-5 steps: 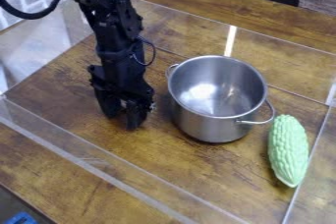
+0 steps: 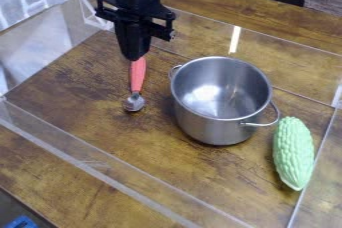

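Observation:
My black gripper (image 2: 134,50) is raised at the upper middle, shut, with nothing visible between its fingers. Below it a utensil with a red handle (image 2: 138,76) and a round metal end lies on the wooden table (image 2: 80,152), just left of the steel pot (image 2: 222,102). The pot stands upright with a handle on each side and looks empty.
A pale green napa cabbage or corn-like vegetable (image 2: 294,154) lies right of the pot. A blue object (image 2: 16,222) shows at the bottom left corner. The left and front of the table are otherwise clear.
My gripper has risen from low over the table beside the pot to the upper middle, uncovering the red-handled utensil lying there.

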